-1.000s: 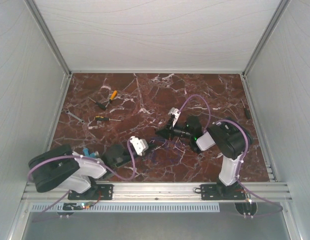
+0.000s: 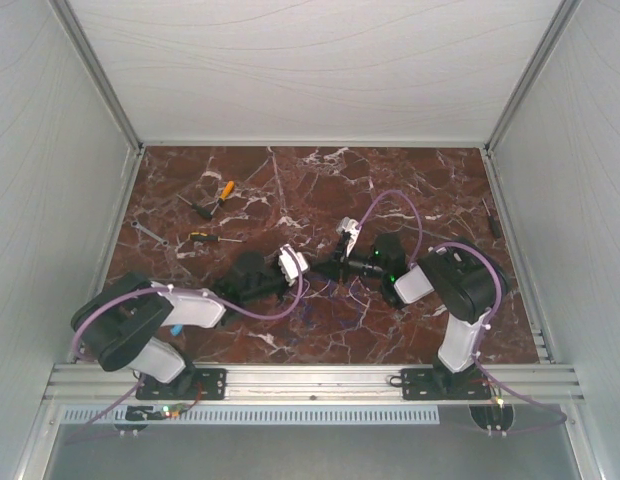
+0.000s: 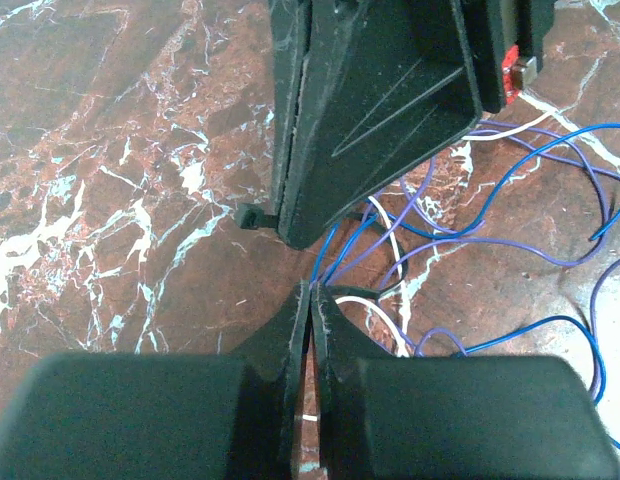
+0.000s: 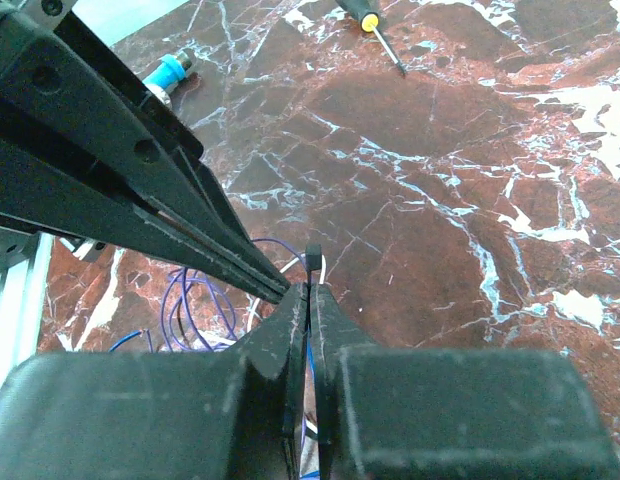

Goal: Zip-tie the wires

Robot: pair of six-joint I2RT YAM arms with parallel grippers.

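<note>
A loose bundle of blue, purple and white wires (image 3: 510,247) lies on the marble table, with a black strip, likely the zip tie (image 3: 386,292), around or beside it. My left gripper is shut at the bundle, its tips beside the black strip; whether it pinches anything is unclear. My right gripper is also shut, a small dark tab (image 4: 313,252) showing at its tips, perhaps the tie's head. In the top view both grippers meet over the wires at the table's centre front.
Several screwdrivers (image 2: 205,236) and a wrench (image 2: 150,234) lie at the left of the table (image 2: 310,175). Another tool (image 2: 492,220) lies at the right edge. A blue-capped object (image 4: 170,73) sits near the left arm. The back middle is clear.
My left gripper has moved toward the back and right, closer to the right gripper. The right arm has stayed in place.
</note>
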